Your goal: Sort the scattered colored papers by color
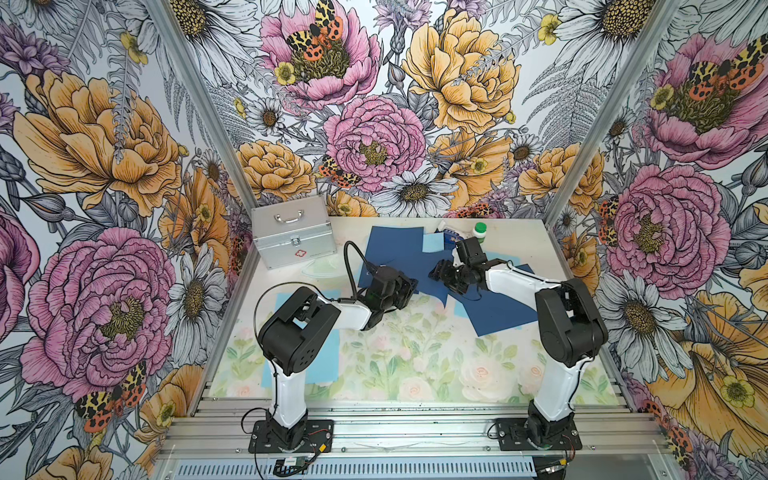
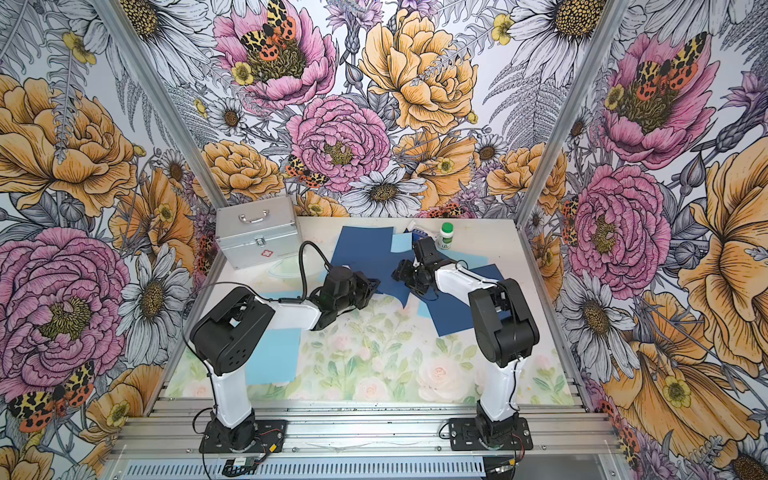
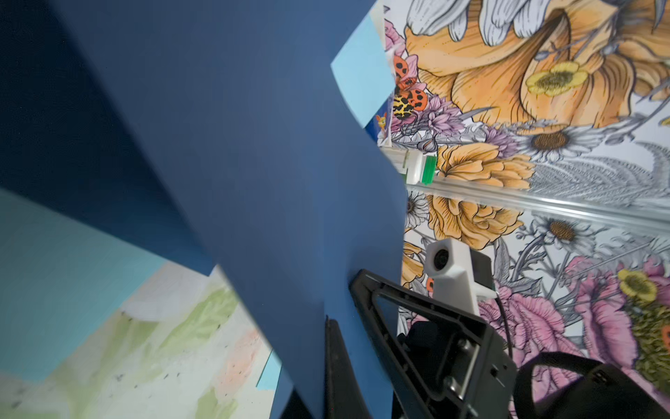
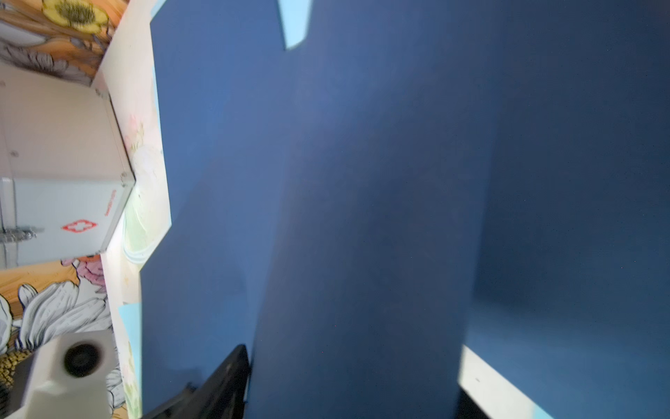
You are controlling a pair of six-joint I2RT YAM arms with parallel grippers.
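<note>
A dark blue sheet [image 3: 279, 174] bows up close to the left wrist camera, its lower edge running into my left gripper [image 1: 413, 285], which is shut on it. My right gripper [image 1: 435, 275] faces it from the right. In the right wrist view, its fingers [image 4: 233, 380] stand apart with raised dark blue paper in the gap, not clamped. Another dark blue sheet [image 1: 500, 310] lies to the right over light blue paper. Light blue sheets also show at the front left [image 1: 324, 368] and at the back [image 1: 433, 241]. The arms hide parts of the papers.
A silver case [image 1: 294, 240] stands at the back left. At the back right are a green-capped bottle [image 1: 480, 231] and a small dark blue packet [image 1: 453, 232]. The front middle of the flowered table [image 1: 448, 368] is bare.
</note>
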